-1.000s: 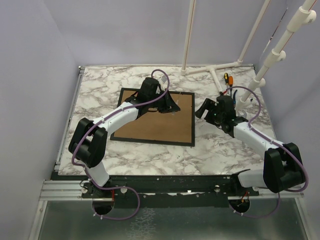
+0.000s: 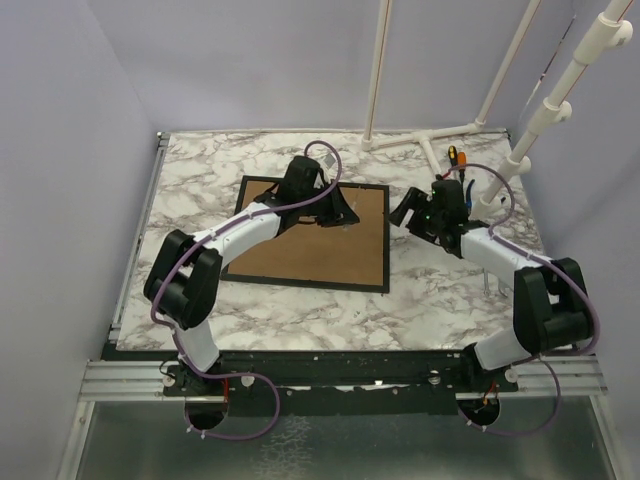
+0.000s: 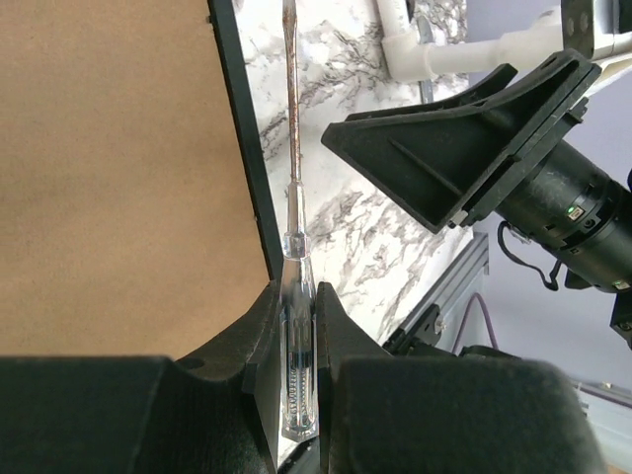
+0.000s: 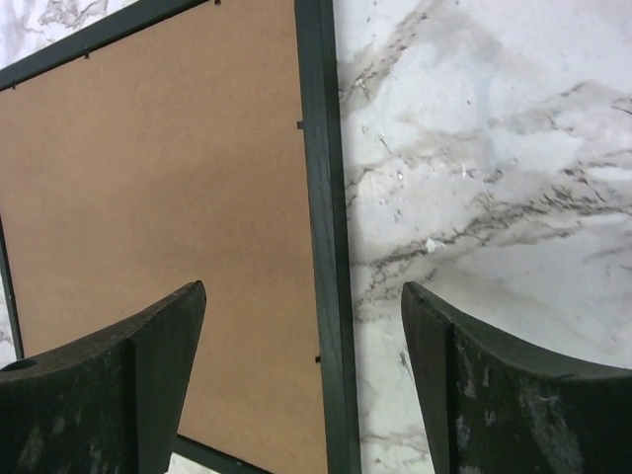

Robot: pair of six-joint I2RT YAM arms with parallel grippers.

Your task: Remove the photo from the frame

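A frame (image 2: 290,255) lies back side up on the marble top, brown backing inside a dark border with small tabs, clearest in the right wrist view (image 4: 327,217). My left gripper (image 2: 345,215) hangs over its right part, shut on a clear-handled screwdriver (image 3: 296,336) whose shaft points toward the top of the left wrist view. My right gripper (image 2: 405,212) is open just right of the frame's right border, with nothing between its fingers. No photo shows.
White pipes (image 2: 430,135) stand at the back right, with orange-handled tools (image 2: 456,158) and other tools beside them, partly hidden by my right arm. Bare marble (image 2: 175,180) surrounds the frame at the left and front.
My right arm has shifted slightly, its elbow moving back and left. My left arm has moved very little, still gripping the screwdriver.
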